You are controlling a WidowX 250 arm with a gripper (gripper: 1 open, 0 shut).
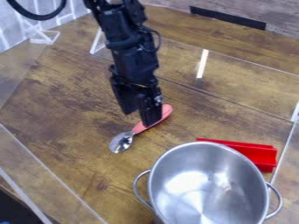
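My gripper (pixel 138 112) hangs above the pink handle of a spoon (pixel 156 117), open as far as it shows, with its fingertips dark and hard to make out. The spoon lies diagonally on the wooden table, its silver bowl (pixel 121 142) toward the lower left. A large steel pot (pixel 208 188) with two side handles sits at the lower right. A red object (pixel 260 153) lies just behind the pot.
The wooden table (pixel 59 105) has pale tape strips on it. Its left part is clear. A clear panel stands along the left edge, and wood-grain boards run along the back.
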